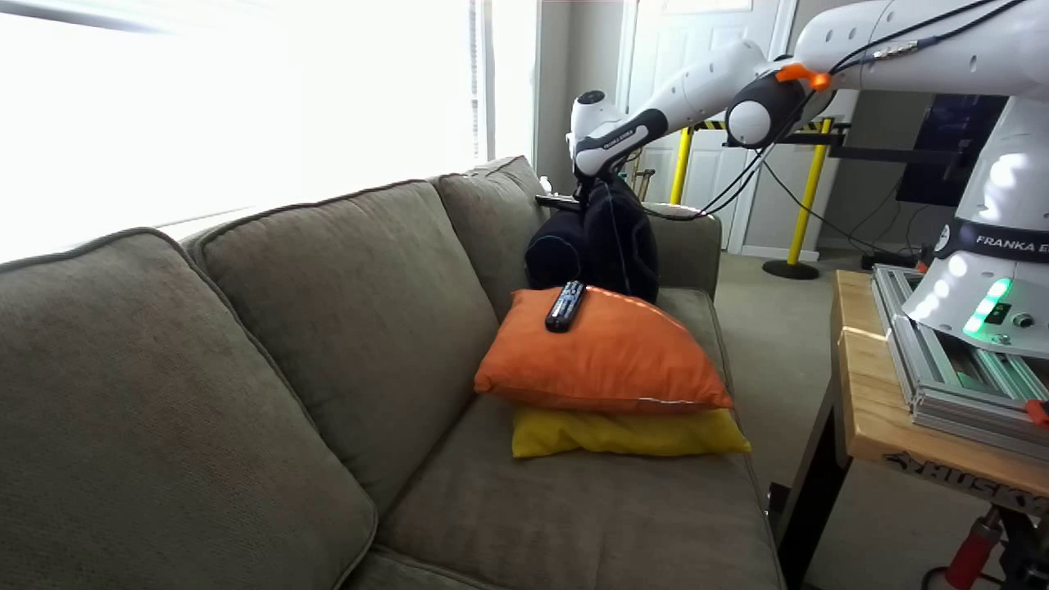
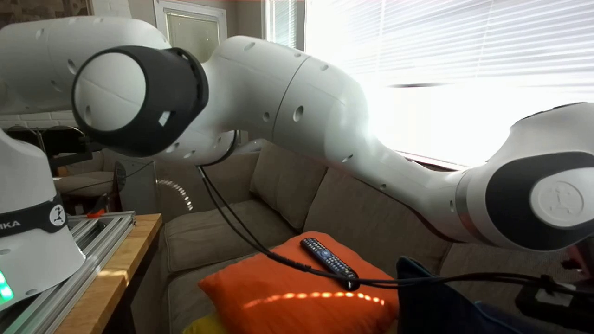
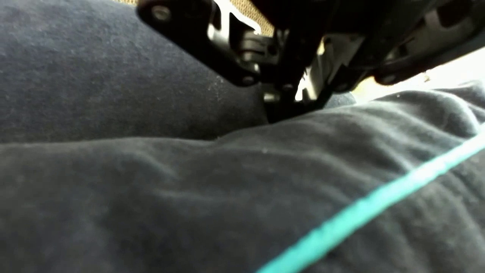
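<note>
My gripper points down among dark cushions at the far end of the couch. Its fingers look close together in the wrist view, but their very tips are hidden by dark cloth, so what lies between them cannot be told. A dark cushion with teal piping [image 3: 254,195] fills the front of that view; another dark cushion [image 3: 113,77] lies beyond. From outside, an upright navy cushion [image 1: 619,241] stands beside a rolled dark one [image 1: 556,251], the wrist just above them. A black remote [image 1: 565,306] rests on an orange pillow [image 1: 610,354], clear of the gripper.
A yellow pillow [image 1: 629,433] lies under the orange one. The couch back [image 1: 334,275] rises beside the cushions, and the arm's wooden table [image 1: 865,374] stands opposite. Black cables [image 2: 250,239] hang from the arm above the orange pillow. The near couch seat is bare.
</note>
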